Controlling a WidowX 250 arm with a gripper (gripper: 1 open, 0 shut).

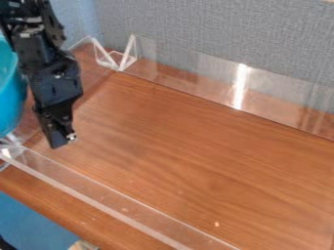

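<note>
My gripper (pixel 61 135) points down at the left side of the wooden table, low over its surface and shut, with nothing visible between its fingers. Behind and left of it, a blue bowl or bin (pixel 11 93) is cut off by the frame's left edge and partly hidden by the arm.
Clear plastic walls border the table along the back (pixel 196 68) and near side, with clear plastic brackets (pixel 117 59) at the back left corner. The middle and right of the table are clear.
</note>
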